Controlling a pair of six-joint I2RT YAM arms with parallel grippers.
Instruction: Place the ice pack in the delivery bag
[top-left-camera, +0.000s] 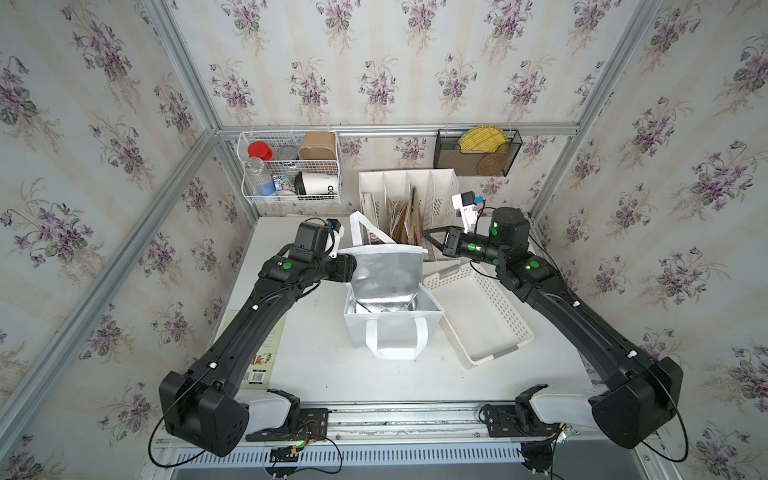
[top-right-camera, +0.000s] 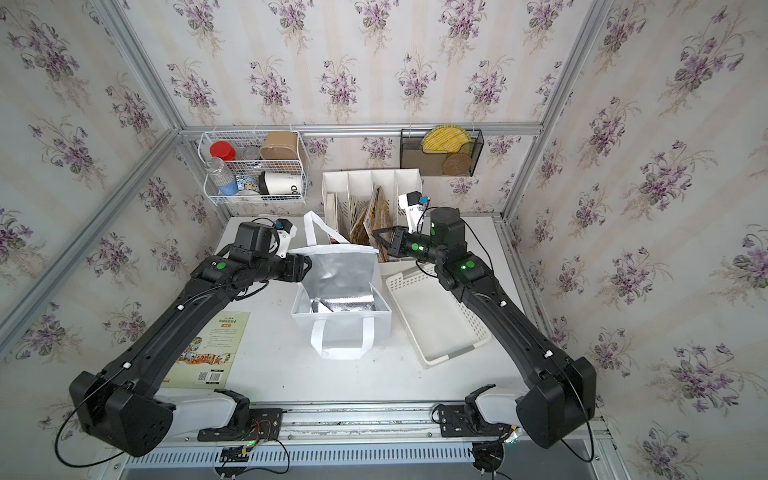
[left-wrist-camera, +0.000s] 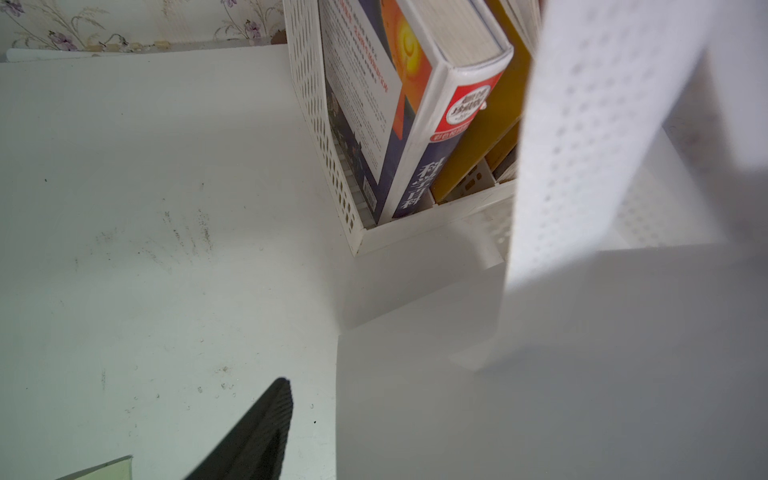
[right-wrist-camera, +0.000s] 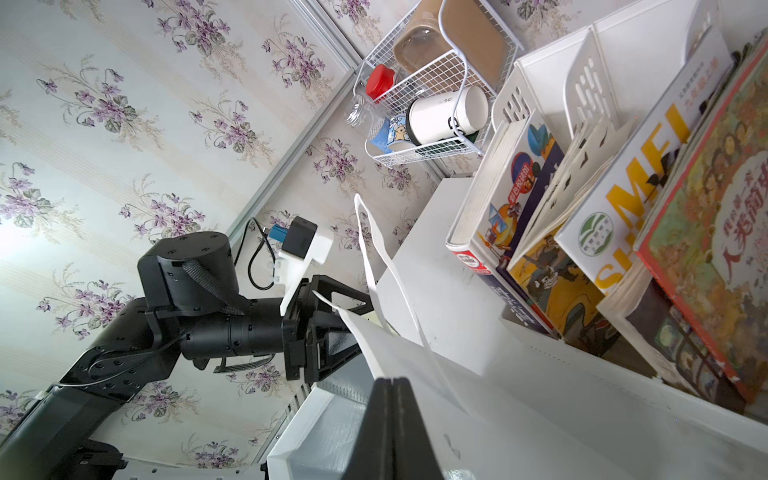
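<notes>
The white delivery bag (top-left-camera: 392, 328) stands with its silver-lined lid (top-left-camera: 388, 276) raised; its shiny inside shows only in part. No ice pack can be made out in any view. My left gripper (top-left-camera: 352, 269) is at the lid's left edge, its fingers apart. In the left wrist view one dark finger (left-wrist-camera: 268, 420) shows left of the white lid sheet (left-wrist-camera: 520, 400); the other finger is hidden. My right gripper (top-left-camera: 426, 233) is near the lid's upper right corner. Its fingers (right-wrist-camera: 382, 416) are together with nothing visible between them.
An empty white basket (top-left-camera: 480, 320) stands right of the bag. Behind it is a white file rack (top-left-camera: 440, 192) with books. A booklet (top-right-camera: 209, 348) lies at the left. The table in front of the bag is clear.
</notes>
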